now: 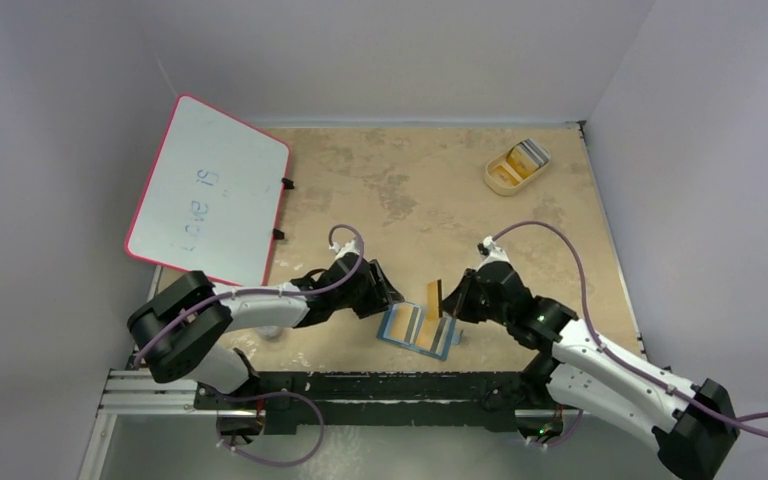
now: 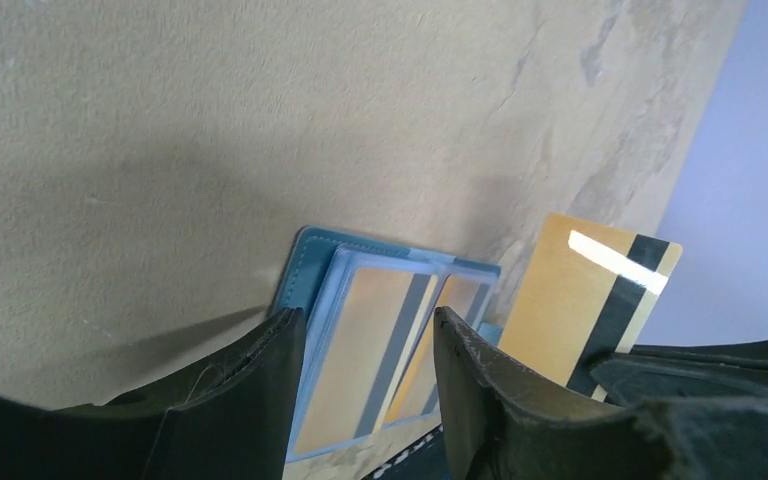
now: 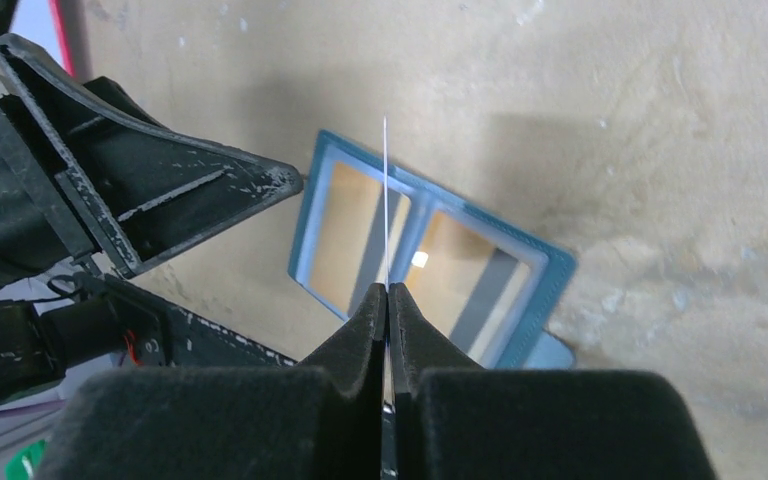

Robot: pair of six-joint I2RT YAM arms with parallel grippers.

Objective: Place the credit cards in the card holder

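Observation:
A blue card holder (image 1: 397,325) lies open on the table below both grippers, with striped tan cards in its sleeves (image 2: 355,350) (image 3: 460,270). My right gripper (image 1: 445,308) is shut on a tan card (image 1: 433,298), held upright above the holder; in the right wrist view it shows as a thin edge between the fingertips, in the left wrist view as a gold face (image 2: 570,280) with a dark stripe. My left gripper is open, its fingers over the holder's near left edge, nothing between them.
An oval tray (image 1: 500,180) with more cards sits at the back right. A whiteboard (image 1: 220,190) with a red rim lies at the left. The table's middle behind the grippers is clear.

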